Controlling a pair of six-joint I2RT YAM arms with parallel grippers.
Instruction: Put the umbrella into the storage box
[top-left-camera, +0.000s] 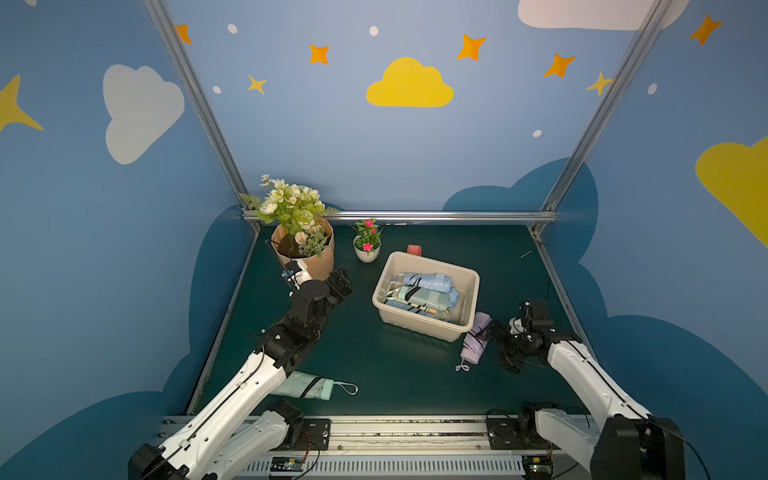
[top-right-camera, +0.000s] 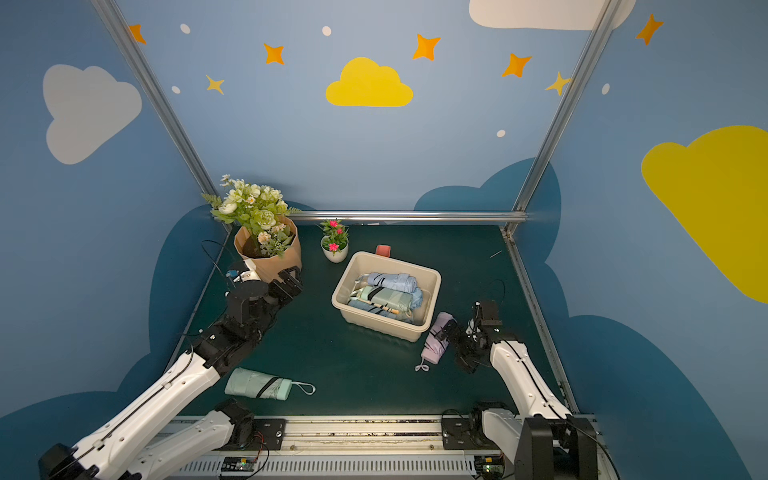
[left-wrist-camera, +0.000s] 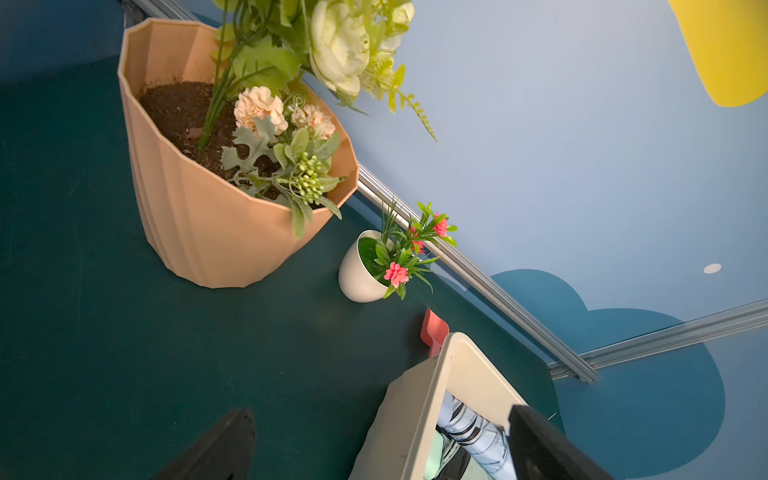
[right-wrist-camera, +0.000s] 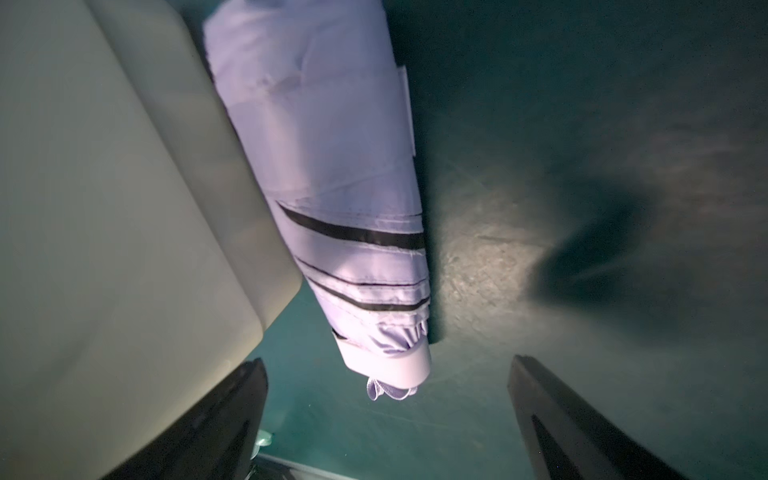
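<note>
The lavender umbrella (right-wrist-camera: 352, 216), folded and banded with black stripes, lies on the table against the right side of the beige storage box (top-left-camera: 424, 321). My right gripper is open, low beside that umbrella, with nothing held. Inside the box rest several folded umbrellas, among them a blue one (top-left-camera: 428, 281) and a green one (top-left-camera: 422, 298). Another green umbrella (top-right-camera: 260, 385) with a wrist loop lies at the front left of the table. My left gripper is open and empty, in the air left of the box, near the big flowerpot.
A large tan flowerpot (left-wrist-camera: 216, 232) stands at the back left. A small white pot (left-wrist-camera: 360, 272) with pink flowers is beside it. Behind the box sits a small red object (top-left-camera: 413, 249). The table's front middle is clear.
</note>
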